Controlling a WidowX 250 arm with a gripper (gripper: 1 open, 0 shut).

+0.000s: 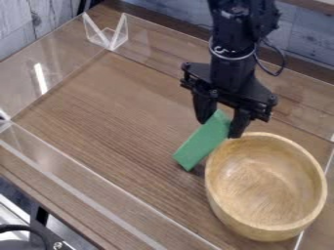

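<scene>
The black gripper (pixel 220 113) is above a green block (pixel 201 142), its fingers closed around the block's upper end. The block is held tilted, its lower end toward the lower left, beside the left rim of a large light wooden bowl (pixel 265 225) at the lower right. Whether the block touches the table or the bowl, I cannot tell.
The wooden table (pixel 98 132) is clear across the left and middle. A clear plastic V-shaped object (pixel 107 31) stands at the back left. Dark cables lie at the bottom left corner, and a grey wall edge runs along the back.
</scene>
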